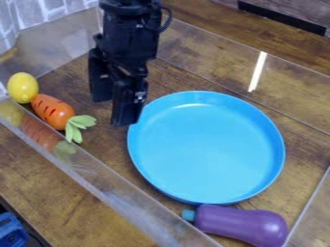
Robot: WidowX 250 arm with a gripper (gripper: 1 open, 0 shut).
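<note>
My black gripper [118,92] hangs over the wooden surface in the upper middle, just left of the blue plate [206,145], with its fingers apart and pointing down. An orange carrot [53,111] with pale green leaves lies to its lower left. A yellow lemon [22,87] sits at the far left. A purple eggplant [240,223] with a teal tip lies below the plate at the bottom right.
A clear plastic wall runs diagonally along the lower left, with another edge at the right. A blue object [10,234] shows at the bottom left corner. Bare wood lies behind the plate.
</note>
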